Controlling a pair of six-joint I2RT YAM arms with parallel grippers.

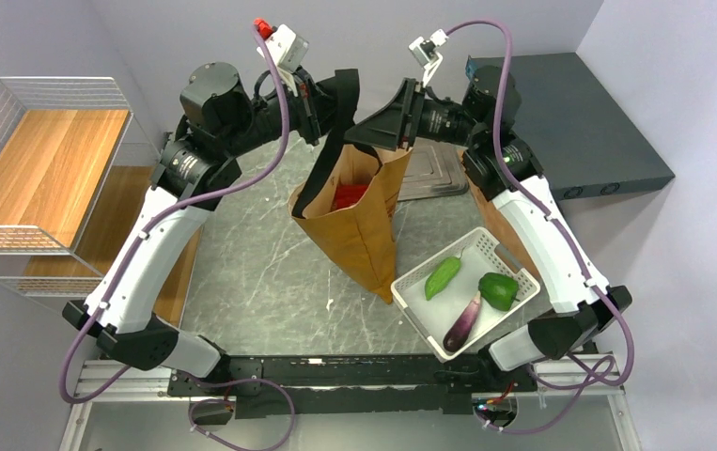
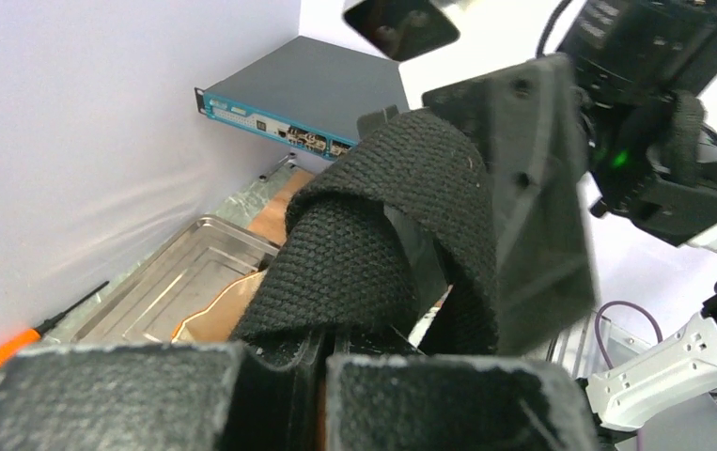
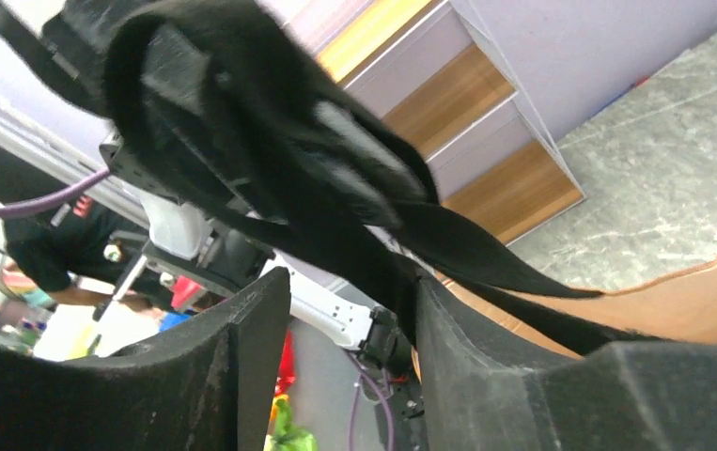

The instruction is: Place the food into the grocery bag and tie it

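The tan grocery bag (image 1: 364,235) stands on the grey counter, top open, a red item (image 1: 350,195) visible inside. Its black strap (image 1: 334,141) is raised toward my left gripper (image 1: 320,105). In the left wrist view the strap (image 2: 335,263) loops up from the shut left fingers. My right gripper (image 1: 362,136) is over the bag's right side; in the right wrist view its fingers (image 3: 458,376) are apart, with the strap (image 3: 354,254) passing close to one fingertip. A white basket (image 1: 421,328) holds an eggplant (image 1: 462,321), a bumpy green vegetable (image 1: 443,278) and a green pepper (image 1: 498,290).
A metal tray (image 1: 429,172) lies behind the bag, and a dark flat box (image 1: 570,122) fills the back right. On the left stands a wire rack (image 1: 101,89) with wooden shelves. Counter left of the bag (image 1: 251,272) is free.
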